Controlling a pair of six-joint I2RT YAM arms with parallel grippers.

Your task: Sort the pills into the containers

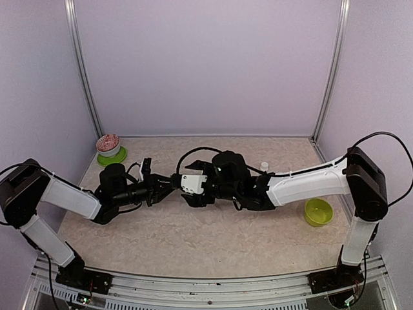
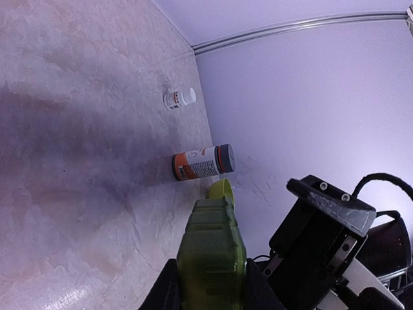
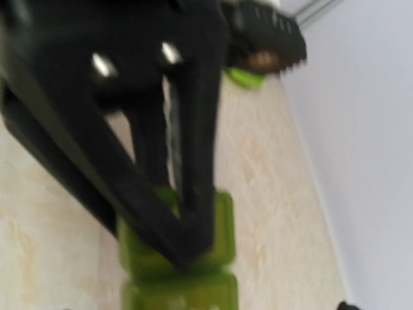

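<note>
A green translucent pill organizer [image 2: 211, 252] is clasped in my left gripper, which is shut on it. In the right wrist view, the organizer [image 3: 181, 294] extends downward from the left gripper's black fingers [image 3: 193, 239]. My right gripper [image 1: 197, 184] stands open, close beside the left one near mid-table; its fingers barely show in the right wrist view. Two pill bottles stand toward the right: a small white bottle [image 2: 175, 99] and a larger orange-labelled bottle [image 2: 197, 163]. The right arm hides the larger one from above. Whether the organizer's lids are open cannot be told.
A yellow-green bowl [image 1: 318, 212] sits at the table's right side. At the back left, a bowl with reddish contents [image 1: 108, 143] rests on a green plate [image 1: 113, 158]. The front of the table is clear.
</note>
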